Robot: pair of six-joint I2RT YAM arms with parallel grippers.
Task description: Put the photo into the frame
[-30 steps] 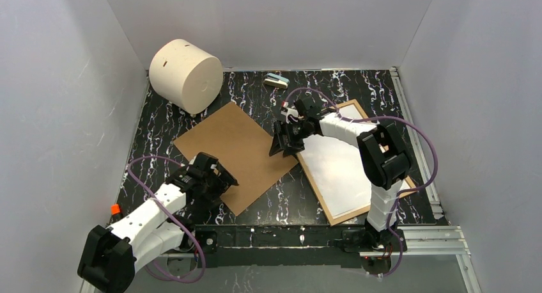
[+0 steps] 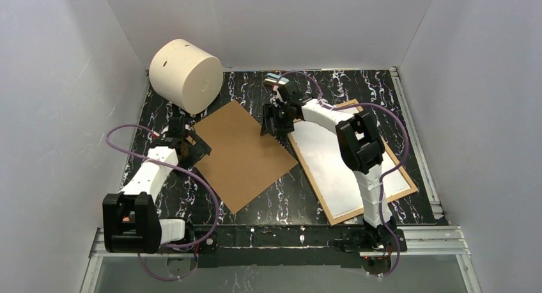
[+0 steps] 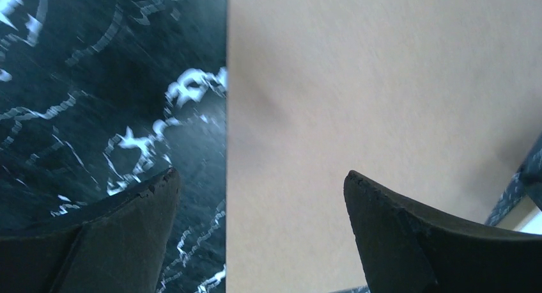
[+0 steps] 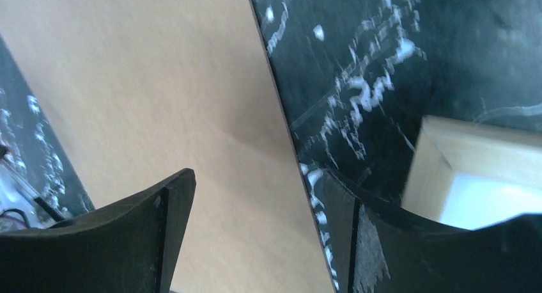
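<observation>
A flat brown board point(image 2: 236, 168) lies turned at an angle on the dark marbled table. To its right rests the wooden frame point(image 2: 313, 186), face-down or face-up I cannot tell, with a white area point(image 2: 335, 165) inside. No separate photo can be made out. My left gripper point(image 2: 203, 149) is open over the board's left edge; in the left wrist view that edge runs between its parted fingers. Over the board's upper right edge is my right gripper point(image 2: 268, 123), its fingers point(image 4: 172, 210) apart with nothing held; the board point(image 4: 172, 101) passes beneath them.
A big white roll point(image 2: 185, 75) lies at the back left. A small stapler-like object point(image 2: 275, 79) sits at the back, partly behind my right arm. Purple cables loop along both arms. Bare table point(image 2: 281, 203) shows between board and frame at the front.
My left gripper has moved from the board's front-left part back to its left edge. My right gripper has shifted left and back along the board's right edge. Board and frame look nearly unmoved.
</observation>
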